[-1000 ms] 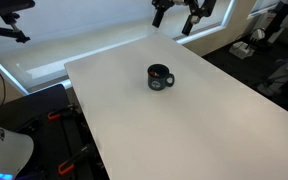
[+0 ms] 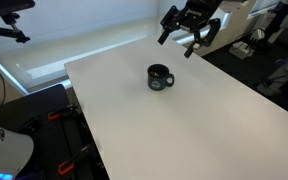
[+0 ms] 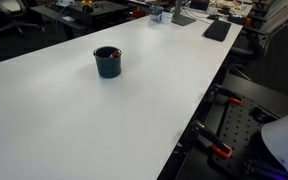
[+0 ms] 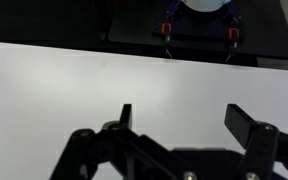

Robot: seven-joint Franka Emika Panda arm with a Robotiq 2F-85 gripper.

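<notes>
A dark mug with its handle on the right stands upright on the white table in exterior view 1. Something small and reddish shows inside it. In exterior view 2 the same mug is left of centre, with a bit of red at its rim. My gripper hangs above the table behind the mug, fingers wide apart. From the wrist, the open gripper has only bare white tabletop between its fingers, and the mug is out of that view.
The robot's base and its dark mount lie beyond the table edge. Small objects and a black flat item sit at the table's far end in exterior view 2. Most of the tabletop around the mug is clear.
In exterior view 1 my gripper has come lower and slightly to the right, nearer the mug. Its fingers stay apart, and the mug has not moved.
</notes>
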